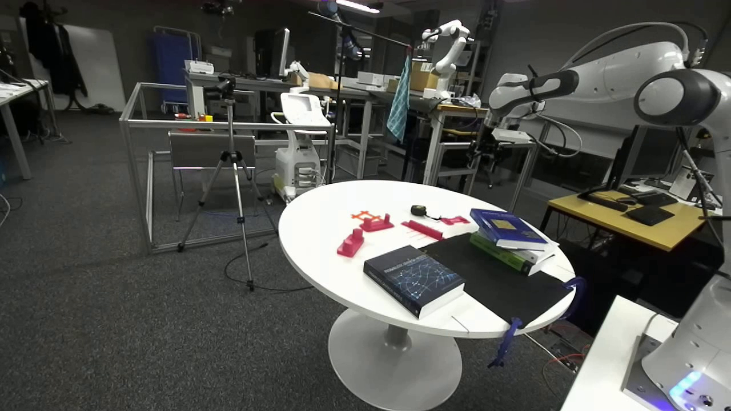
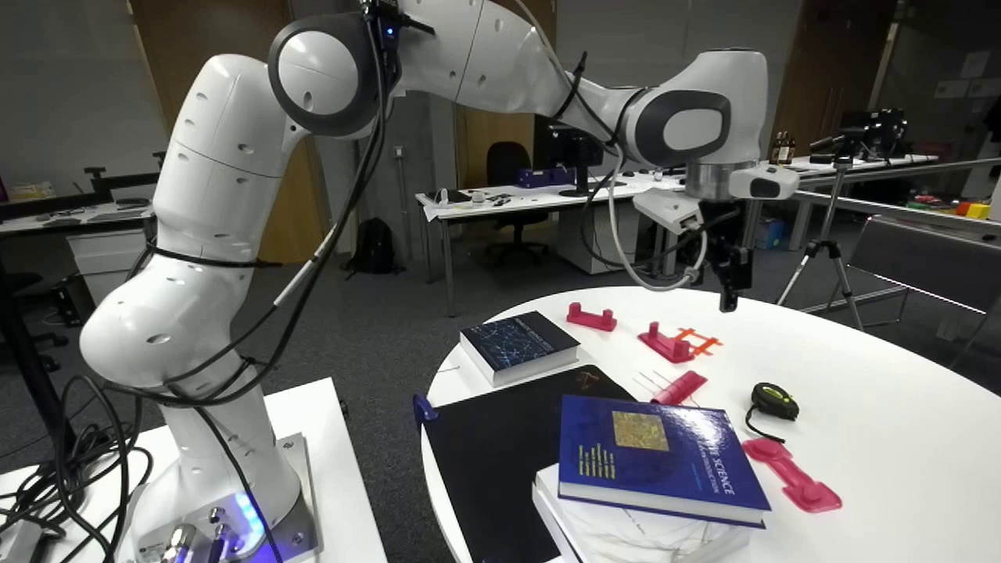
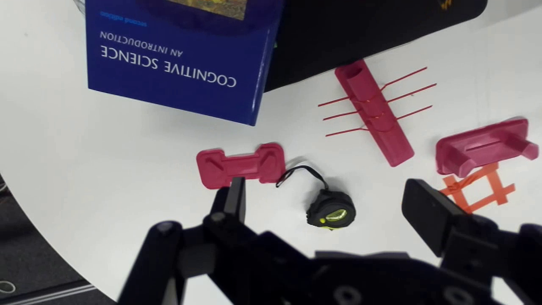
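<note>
My gripper is open and empty above the round white table, pointing down. In the wrist view, a black and yellow tape measure [image 3: 333,209] shows between its fingers, lying lower on the tabletop with its strap curled. A flat pink piece [image 3: 241,165] lies beside the left finger. Further up is a pink channel-shaped part [image 3: 376,114] with thin red wires across it. A pink two-post bracket [image 3: 485,145] stands by an orange tape grid [image 3: 480,188]. Another pink bracket [image 1: 351,242] sits near the table's left side in exterior view 1.
A blue Cognitive Science book [image 2: 657,455] tops a stack on the near side in exterior view 2. A dark book [image 2: 521,346] lies beside the black mat [image 2: 507,469]. Bare white tabletop [image 2: 891,413] spreads around the tape measure.
</note>
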